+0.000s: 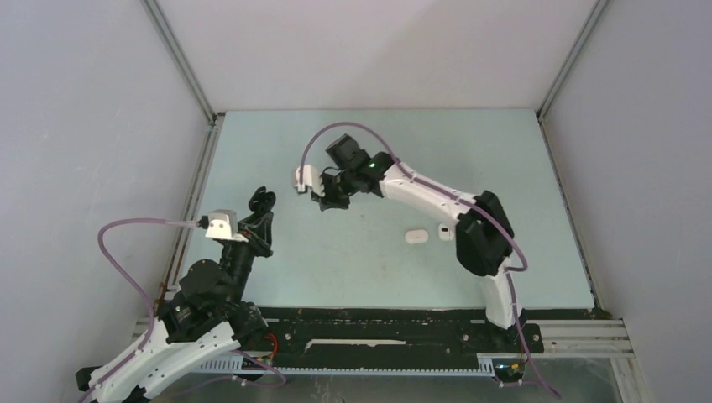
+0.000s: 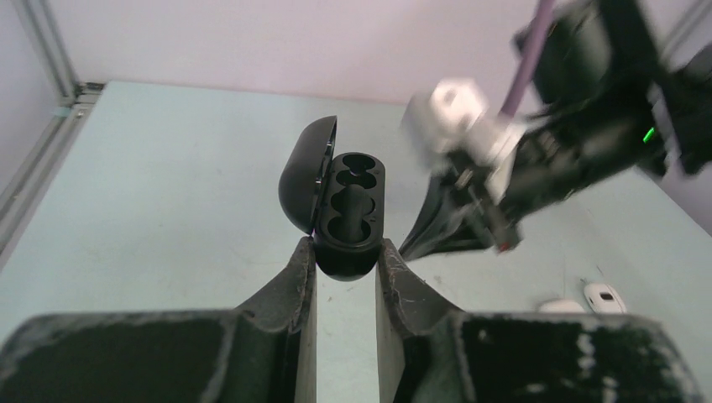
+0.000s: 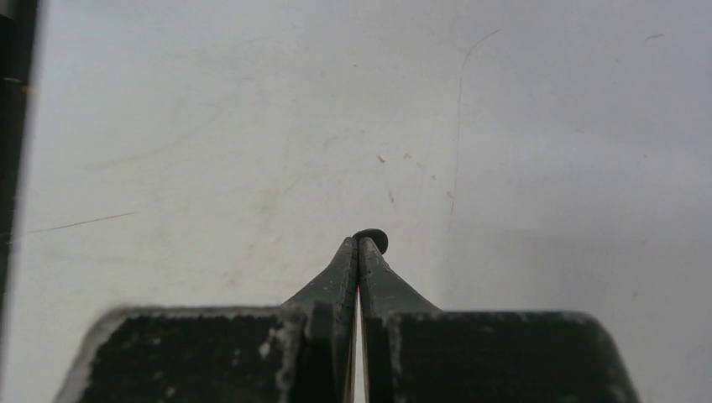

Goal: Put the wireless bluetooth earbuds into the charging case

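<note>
A black charging case [image 2: 348, 214] with its lid raised is held upright by my left gripper, shut on its base; its dark wells face the camera. In the top view the case [image 1: 262, 200] is at the left of the table. My right gripper is shut, its tips together, with a small dark shape behind them that I cannot identify. It hangs to the right of the case, blurred in the left wrist view. Two small white objects, one [image 1: 416, 236] plain, the other [image 1: 446, 232] with a dark mark, lie on the table; I cannot tell if these are earbuds.
The pale table [image 1: 361, 260] is otherwise largely clear, bounded by walls and metal rails at the back and sides. The right arm spans the middle-right, with a purple cable arching over it.
</note>
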